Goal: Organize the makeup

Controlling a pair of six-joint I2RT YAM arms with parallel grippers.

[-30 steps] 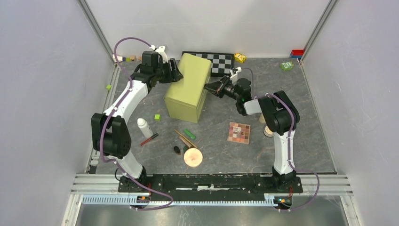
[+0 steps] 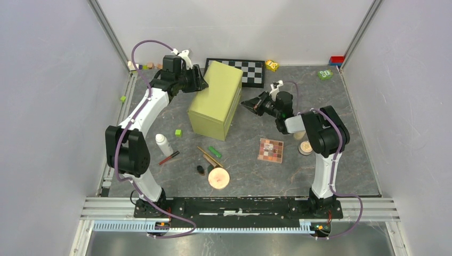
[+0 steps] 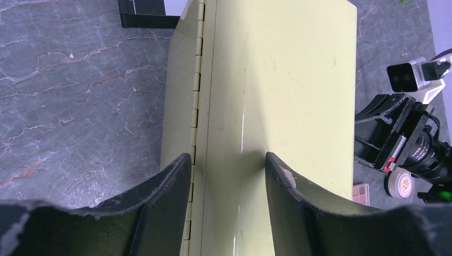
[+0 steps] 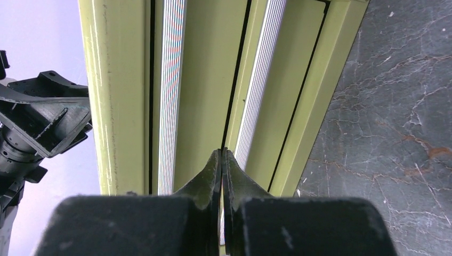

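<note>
A large pale olive-green makeup case (image 2: 216, 98) stands in the middle back, its hinged side showing in the left wrist view. My left gripper is open on its top at the hinge edge. My right gripper is shut, its tips meeting in front of the case's side, which has silver-striped strips along its seams (image 4: 170, 96); nothing shows between them. An eyeshadow palette (image 2: 271, 151), a round pale compact (image 2: 218, 178) and a smaller round item (image 2: 305, 148) lie on the table.
A checkered board (image 2: 250, 72) lies behind the case. A white bottle (image 2: 163, 144), pens, brushes (image 2: 205, 153) and a green block (image 2: 178, 133) lie front-left. The table holds the eyeshadow palette to the case's front-right.
My right gripper has moved away to the right from the case's side. Its fingers closed without getting hold of the case's side, and there is nothing between them. The left gripper and case have shifted only slightly.
</note>
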